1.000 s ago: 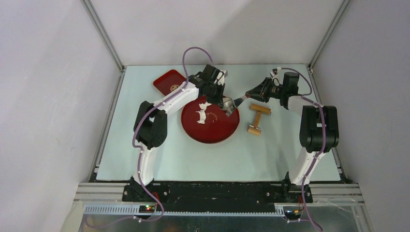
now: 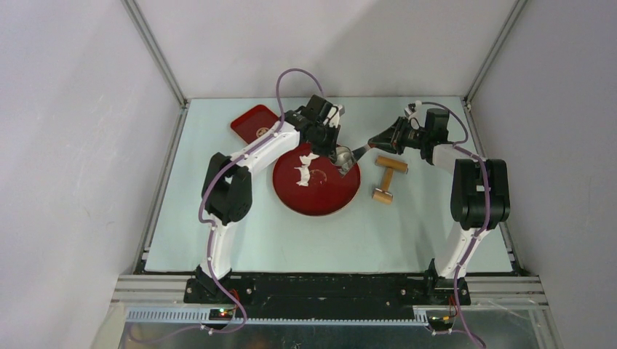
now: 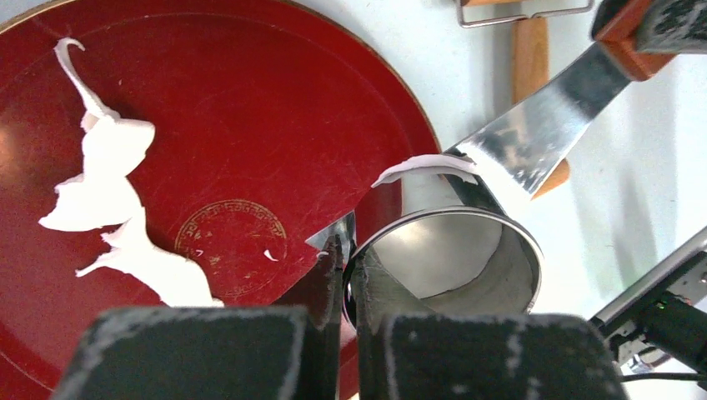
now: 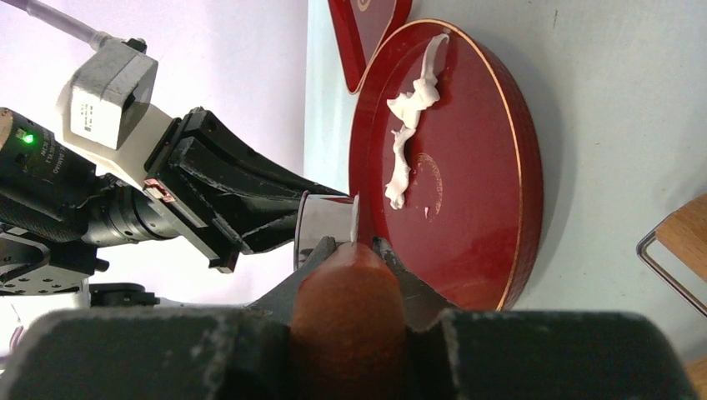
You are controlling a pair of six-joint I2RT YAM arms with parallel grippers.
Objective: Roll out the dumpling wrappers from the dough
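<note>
My left gripper is shut on a steel ring cutter over the right part of the red round tray. My right gripper is shut on a scraper with a reddish handle; its steel blade reaches to the cutter. A thin strip of white dough lies along the cutter's outer side by the blade. Ragged white dough scraps lie in a row on the tray's left-middle, with a tiny bit beside the faded gold emblem.
A wooden roller tool lies right of the tray. A smaller red square tray sits at the back left, partly behind my left arm. The front of the table is clear.
Both grippers, with cutter and scraper, have shifted very slightly over the last second; otherwise the scene is the same.
</note>
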